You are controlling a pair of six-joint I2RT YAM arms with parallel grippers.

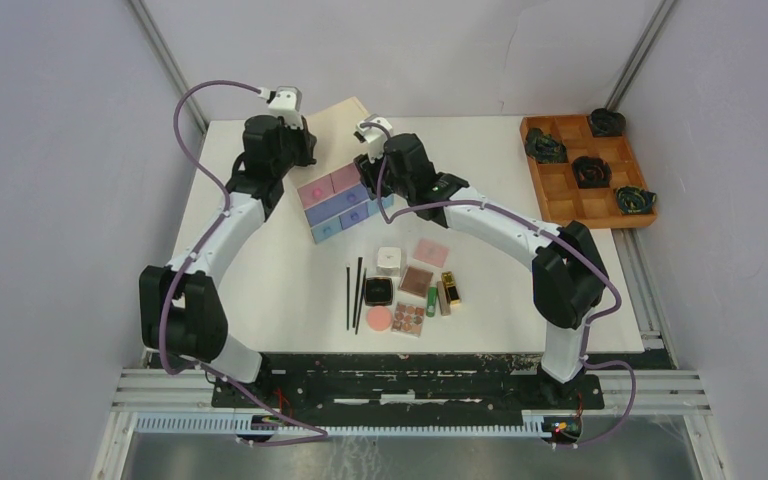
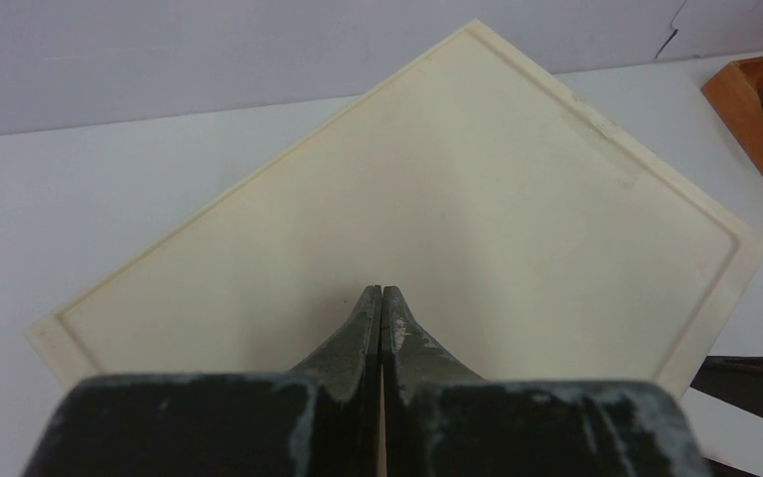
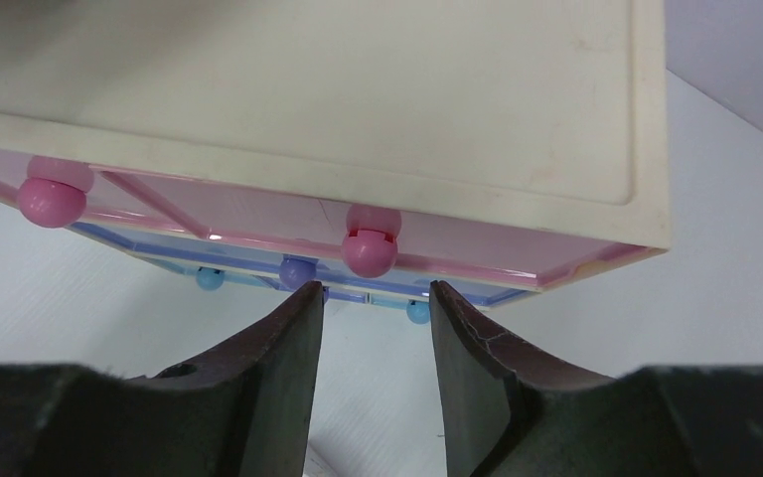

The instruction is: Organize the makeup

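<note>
The cream drawer box (image 2: 417, 179), with pink, blue and light-blue drawers, stands at the back middle. My left gripper is shut over its top; the fingertips seem to press on the lid, and anything between them is hard to see. My right gripper is open before the drawer fronts, just short of a pink knob (image 3: 370, 253). Makeup lies in front of the box: a white cube (image 1: 389, 260), palettes (image 1: 407, 319), sticks (image 1: 348, 297), a green tube (image 1: 431, 301) and other pieces.
A wooden compartment tray (image 1: 580, 207) with dark bundles in it stands at the right. The table is clear at the front left and front right.
</note>
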